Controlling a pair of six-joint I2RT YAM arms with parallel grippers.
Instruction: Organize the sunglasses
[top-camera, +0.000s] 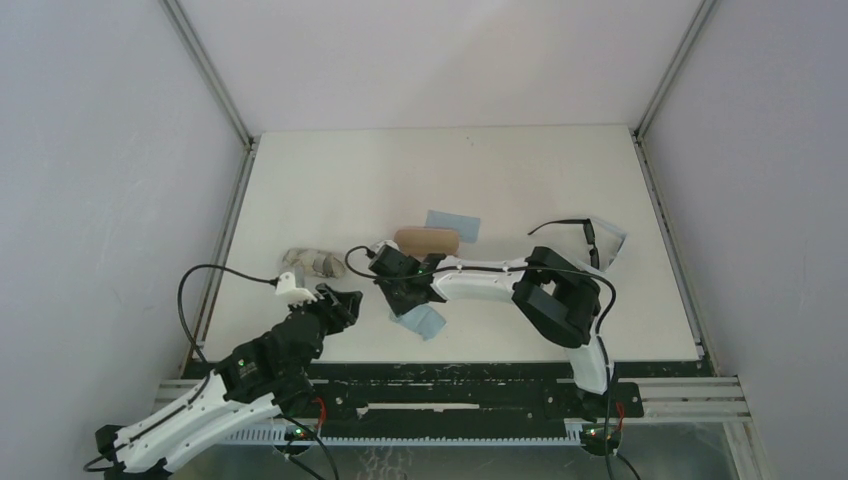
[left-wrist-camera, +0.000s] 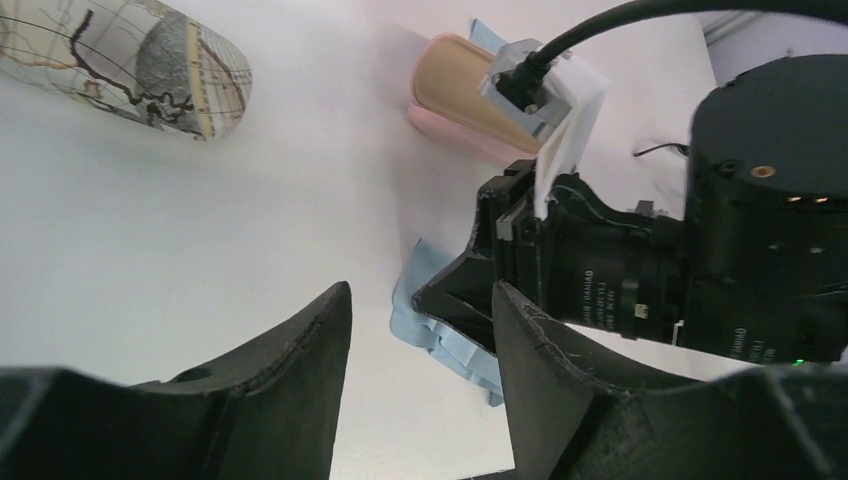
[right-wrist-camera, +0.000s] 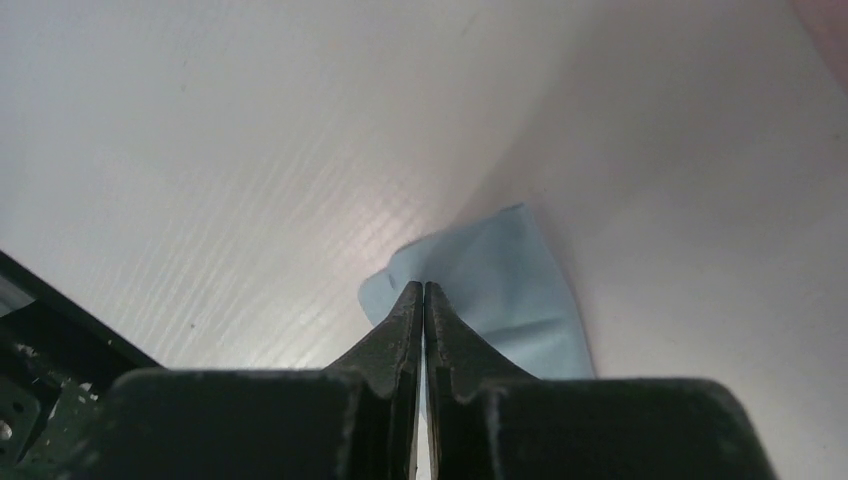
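Observation:
Black sunglasses (top-camera: 590, 235) lie on a light square at the table's right. A tan case (top-camera: 425, 238) sits at the middle with a blue cloth (top-camera: 455, 222) behind it. A second blue cloth (top-camera: 425, 322) lies at the front; my right gripper is over it with fingertips shut together, nothing visible between them. My left gripper stands open, left of the right gripper, its fingers apart with nothing held, pointing toward the front cloth.
A patterned pouch (top-camera: 305, 261) lies left of centre. The back of the table (top-camera: 360, 165) is clear. The two arms are close together at the front middle.

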